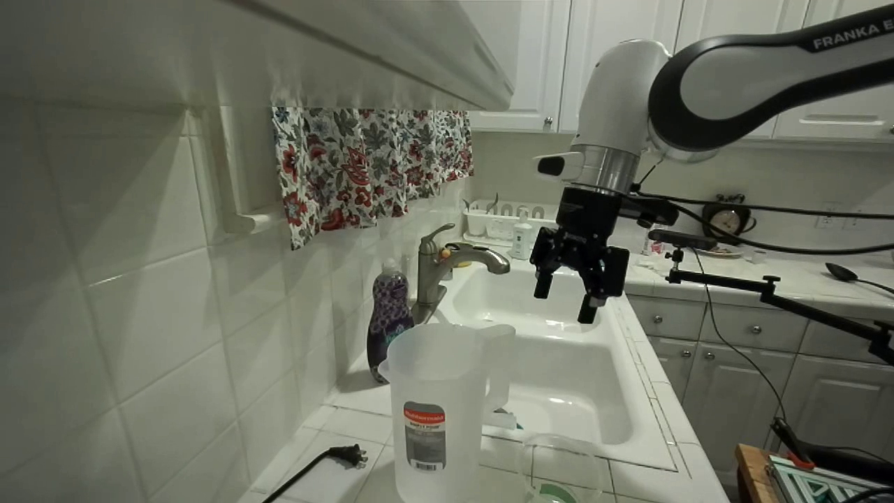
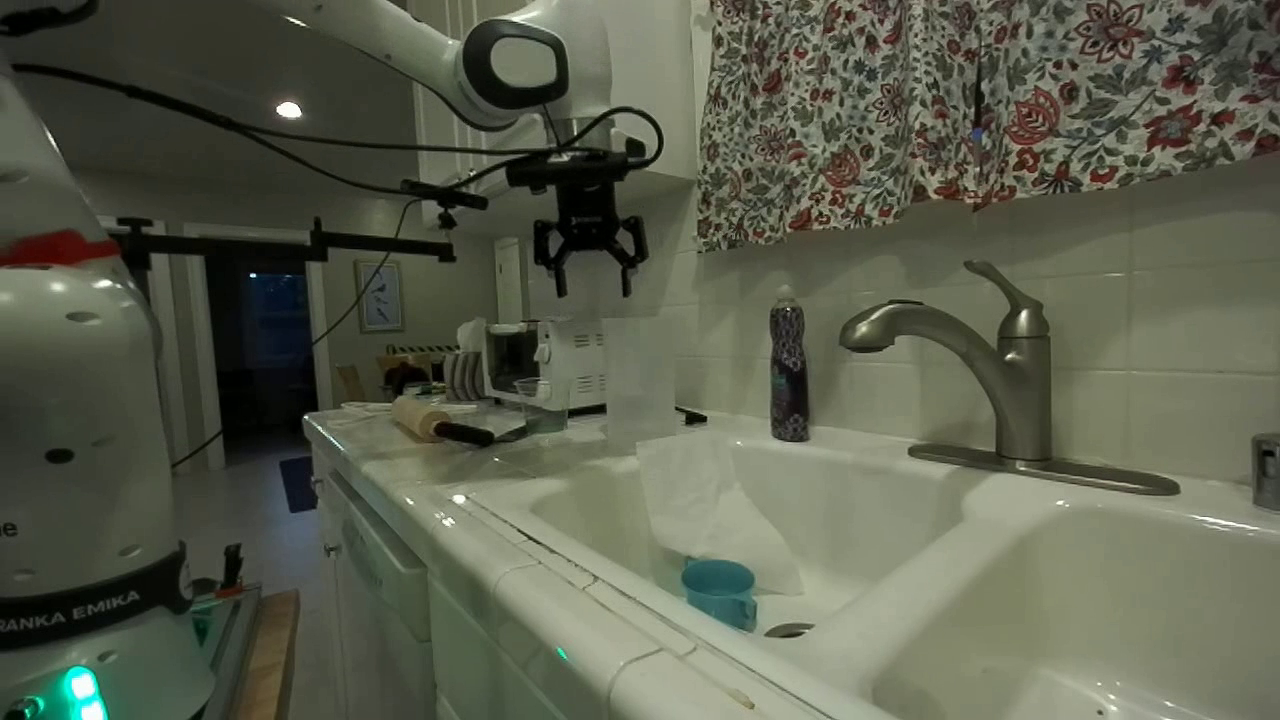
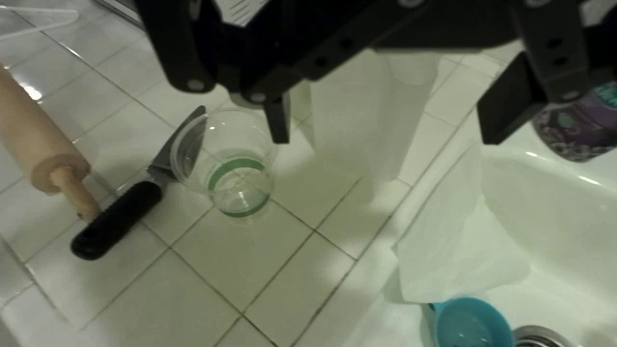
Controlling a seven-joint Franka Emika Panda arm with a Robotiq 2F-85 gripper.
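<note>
High above the counter and sink edge, my gripper [image 1: 565,305] stands open, nothing between its fingers; in the second exterior view the gripper [image 2: 594,288] also hangs in free air. A tall translucent pitcher [image 1: 440,411] stands on the tiles beside the sink. In the wrist view the pitcher [image 3: 370,110] appears beyond and between the spread fingers. Near it sits a clear cup with a green band [image 3: 240,188]. Down in the sink basin, a blue cup [image 2: 717,590] lies by the drain, with a white sheet [image 2: 708,498] leaning behind it.
A rolling pin [image 3: 40,133] and a black-handled scraper [image 3: 118,220] lie on the counter near the clear cup. Behind the sink stand a purple soap bottle [image 2: 788,372] and the faucet [image 2: 1008,372]. A plug [image 1: 348,454] rests beside the pitcher.
</note>
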